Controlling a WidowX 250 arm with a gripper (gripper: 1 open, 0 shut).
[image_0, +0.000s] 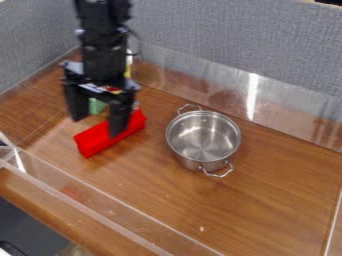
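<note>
The dark robot arm comes down from the top centre-left, its gripper (96, 118) open above and around the far part of a red block (100, 140) on the wooden table (214, 215). Whether the fingers touch the block is hard to tell. The steel pot (203, 138) with two wire handles sits right of the block. A green block (96, 105) is mostly hidden behind the gripper, and the yellow tub with a white lid is largely hidden behind the arm.
The table is clear at the right and front. Pale walls run along the back. The table's left front edge shows at the lower left, with dark space beyond it.
</note>
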